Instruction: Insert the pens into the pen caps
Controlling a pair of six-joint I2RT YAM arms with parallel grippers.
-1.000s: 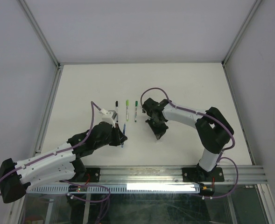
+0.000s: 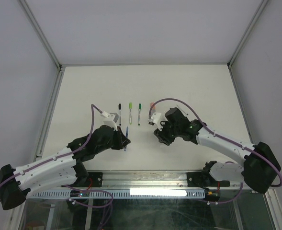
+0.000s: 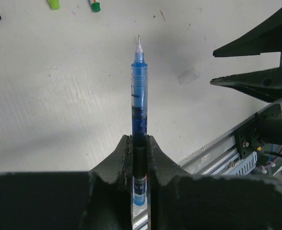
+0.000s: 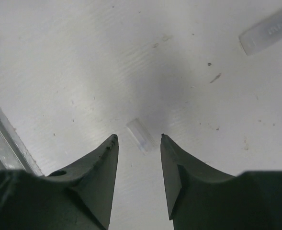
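My left gripper is shut on an upright-pointing blue pen (image 3: 139,86), its tip exposed toward the far side. In the right wrist view, a small translucent cap (image 4: 141,135) lies on the table just beyond my open right gripper, whose fingers hold nothing. The top view has black (image 2: 119,113), light green (image 2: 130,115) and dark green (image 2: 139,114) pens lying in a row on the white table behind the left gripper.
A larger translucent grey object (image 4: 265,31) lies at the upper right of the right wrist view. The back of the table (image 2: 145,81) is clear. Metal rails edge the table.
My right arm has shifted to the right and toward the front, its gripper moving slightly rightward. The left arm with the blue pen has stayed nearly still.
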